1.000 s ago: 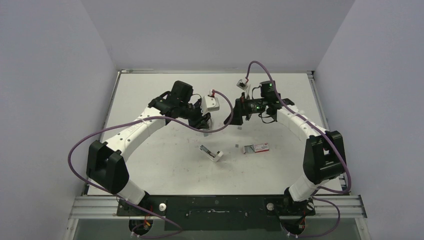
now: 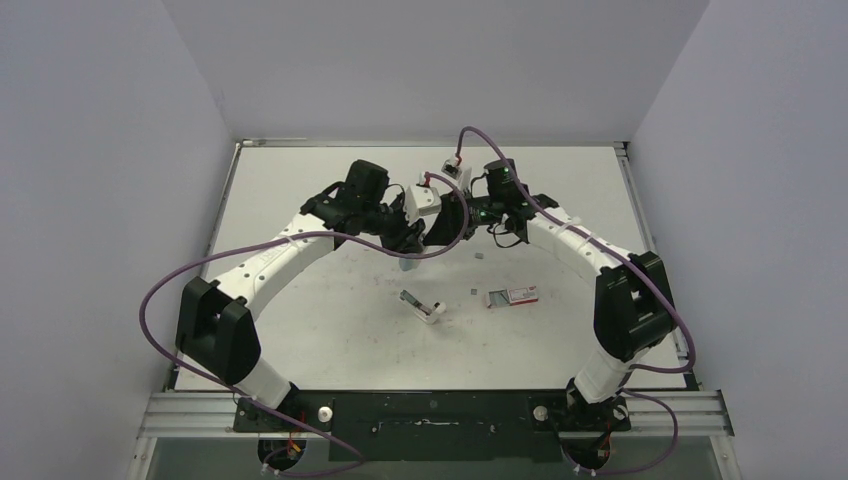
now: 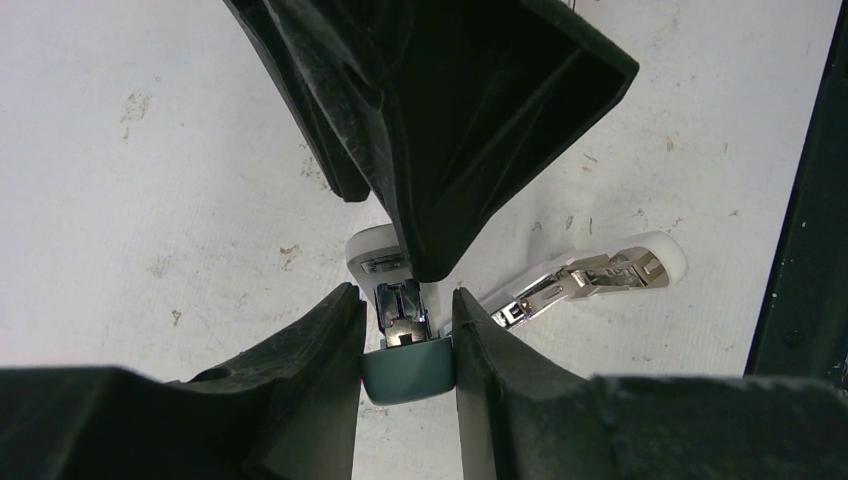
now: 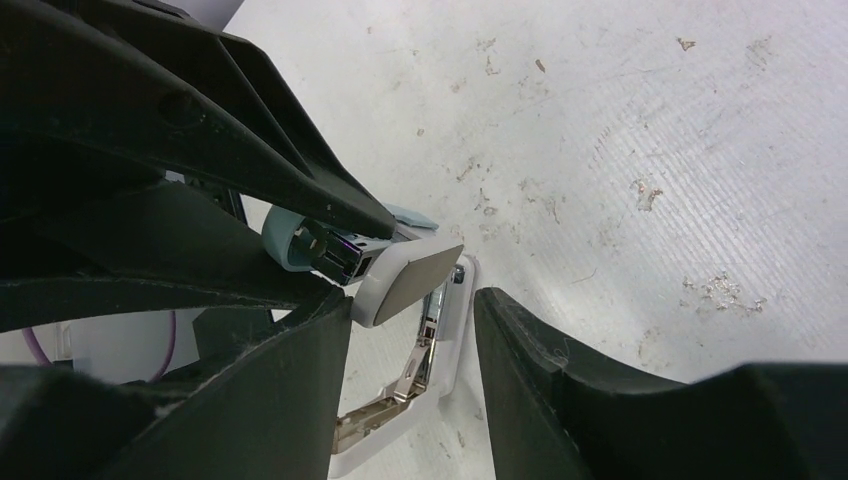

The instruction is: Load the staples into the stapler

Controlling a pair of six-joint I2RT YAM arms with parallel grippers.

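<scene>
My left gripper is shut on a small stapler part with a teal cap (image 3: pixel 406 375), a metal channel and a grey-white end (image 3: pixel 368 245), held in the air. My right gripper stands part open around that grey-white end (image 4: pixel 410 280), its fingers very near it; contact is unclear. A white stapler body (image 2: pixel 422 308) with metal mechanism lies on the table below, also seen in the left wrist view (image 3: pixel 600 275).
A red-and-white staple box (image 2: pixel 512 297) lies right of the stapler, with small grey pieces (image 2: pixel 479 255) nearby. The table's left and back areas are clear.
My right arm has come leftward to meet the left gripper at the held piece. The left gripper has shifted only slightly.
</scene>
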